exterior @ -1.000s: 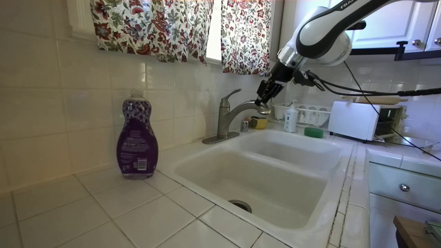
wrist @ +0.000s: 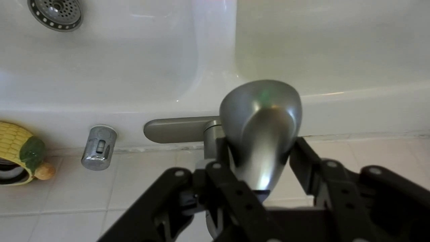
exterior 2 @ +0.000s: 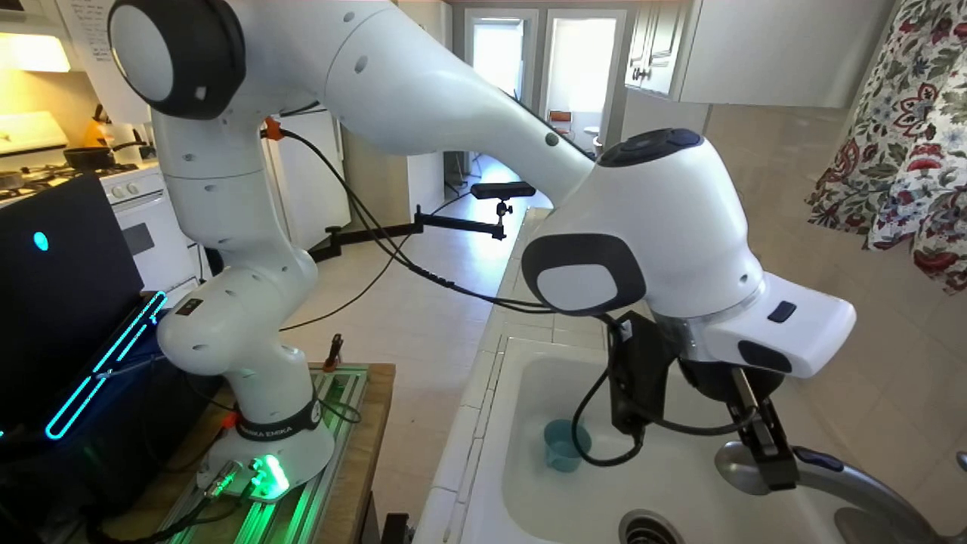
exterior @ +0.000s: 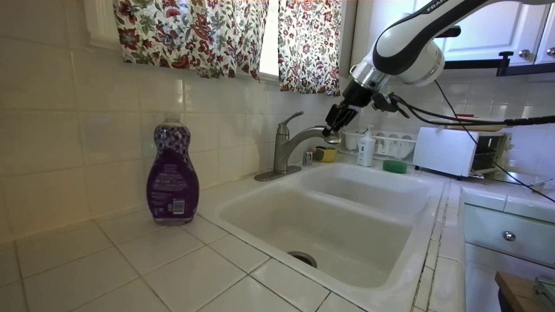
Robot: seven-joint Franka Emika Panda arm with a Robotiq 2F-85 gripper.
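A brushed-metal faucet stands behind the double sink, its spout reaching out over the basins. My gripper is at the outer end of that spout, coming from above. Seen from the wrist, the spout head lies between the two black fingers, and the gripper is shut on it. The outer end of the head sticks out past the fingertips, and its underside is hidden. In the second exterior view the gripper also meets the spout, with the faucet handle beyond.
A purple soap bottle stands on the near counter. Beyond the faucet are a yellow corn-shaped holder, a white pump bottle and a green sponge. One basin holds a blue cup. The sink's divider runs below the spout.
My gripper has shifted slightly down and to the right at the spout's end, and the arm's cables have moved a little. The faucet looks unmoved.
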